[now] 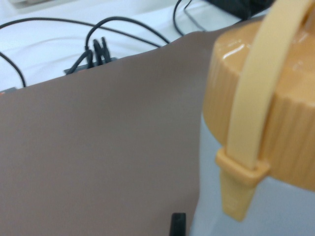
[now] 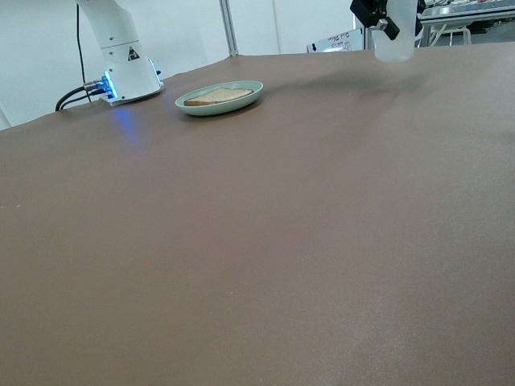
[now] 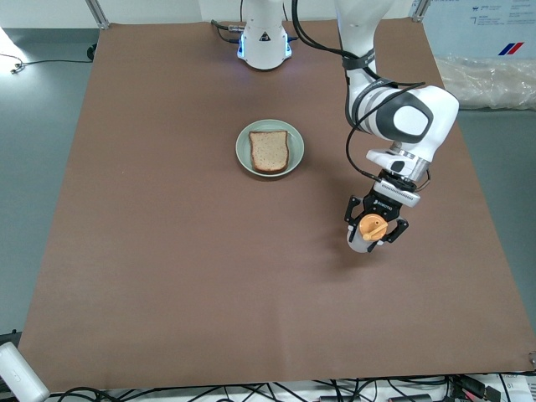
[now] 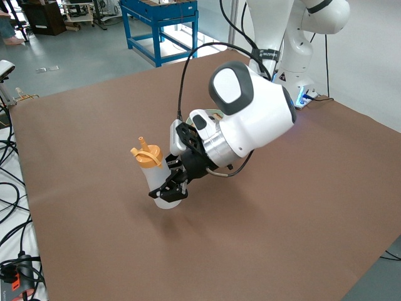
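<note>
A white bottle with an orange lid and strap (image 3: 373,227) is held in my black gripper (image 3: 375,224) at the right of the table in the camera left view. The gripper (image 4: 168,187) is shut on the bottle (image 4: 150,164), which hangs upright above the tabletop. In the wrist view the orange lid (image 1: 290,132) fills the right side. A pale green plate (image 3: 243,149) with a slice of bread (image 3: 269,151) lies to the back left of the gripper; both also show in the camera top view.
The brown table (image 3: 209,276) is otherwise clear. The robot base (image 3: 265,46) stands at the back. Cables (image 1: 123,29) run along the white surface beyond the table edge.
</note>
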